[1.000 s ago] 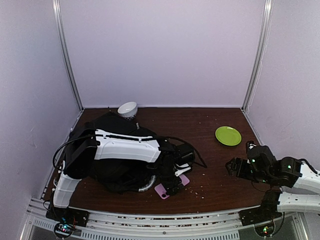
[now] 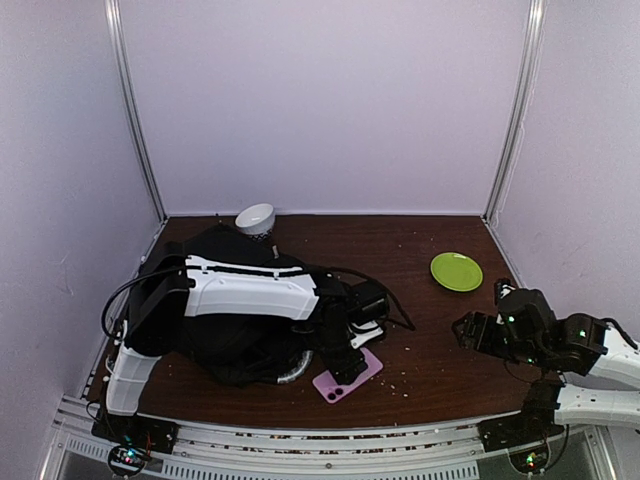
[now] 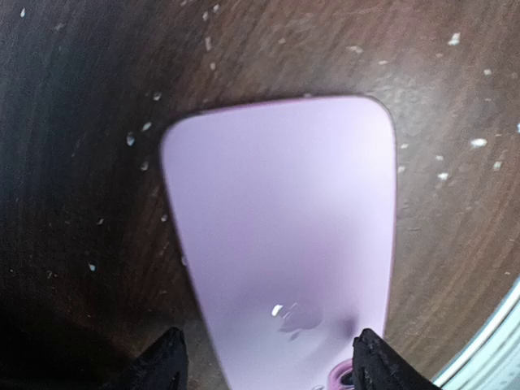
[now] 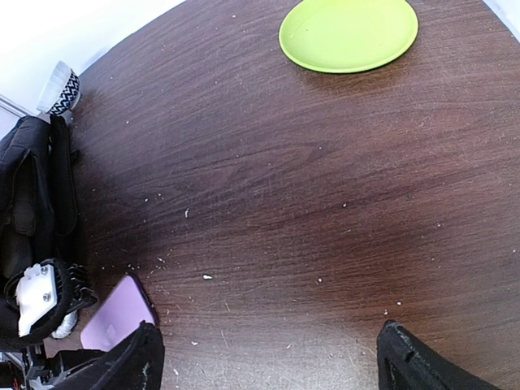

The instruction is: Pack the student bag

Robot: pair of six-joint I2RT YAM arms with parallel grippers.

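Observation:
A pink-purple phone (image 2: 368, 367) lies back-up on the table near the front edge, its camera corner toward the front. My left gripper (image 2: 345, 374) hangs right over it. In the left wrist view the phone (image 3: 276, 195) runs between the parted fingers; the right fingertip (image 3: 375, 367) overlaps its edge beside a camera lens, while the left one is clear of it. The black bag (image 2: 235, 350) lies on the left of the table, largely covered by my left arm. Over on the right, my right gripper stands open above bare table.
A green plate (image 2: 456, 271) sits at the back right. Behind the bag is a white bowl (image 2: 256, 219) with a patterned base. Between the phone and plate the table is free apart from small pale crumbs. Walls enclose the table's left, back and right.
The phone has slid slightly toward the front right, so more of it shows below my left gripper. The left arm has barely shifted; the right arm looks still.

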